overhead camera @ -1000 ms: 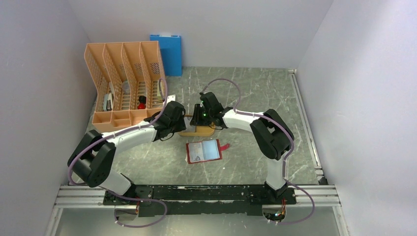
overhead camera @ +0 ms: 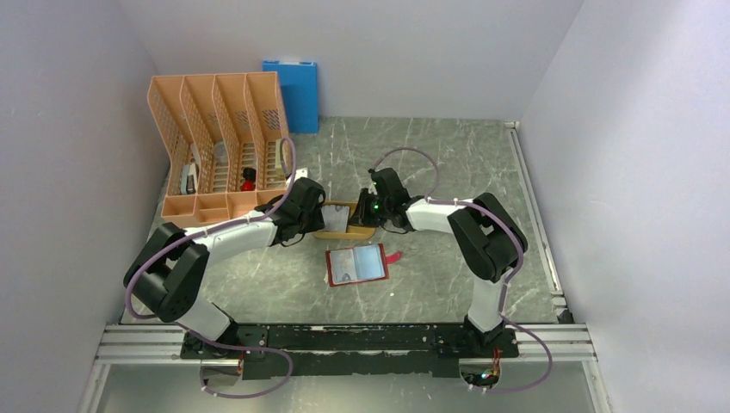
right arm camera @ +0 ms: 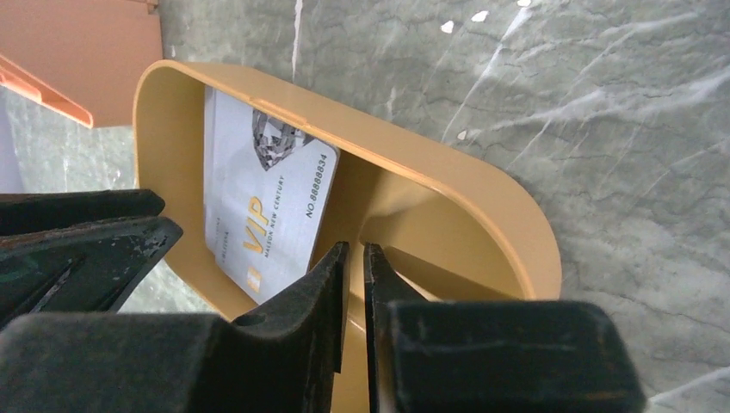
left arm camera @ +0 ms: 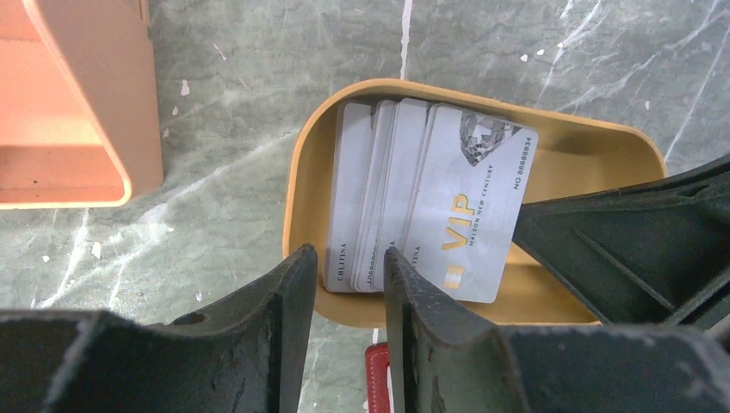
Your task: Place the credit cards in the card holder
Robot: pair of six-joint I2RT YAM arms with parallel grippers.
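Several white cards (left arm camera: 469,202) lie fanned and leaning over one another in the left part of a tan box (left arm camera: 293,194); the uppermost shows gold VIP lettering. My left gripper is open over the box's near left side, nothing between its fingers. In the right wrist view, my right gripper is shut with only a thin empty slit between its fingertips. It hangs over the bare part of the box, and the VIP card (right arm camera: 288,202) is to its left, outside the fingers. The red-edged card holder (overhead camera: 386,258) lies spread open in front of the box.
An orange compartmented rack (overhead camera: 185,206) with a few items stands at the back left, beside an upright blue folder (overhead camera: 297,95). Both grippers are close together over the small box. Open grey table lies on the right and in front.
My right gripper has shifted right. Its fingers closed without catching the VIP card, which is still in the tan box. The cards are now fanned further to the right. The left gripper has barely moved.
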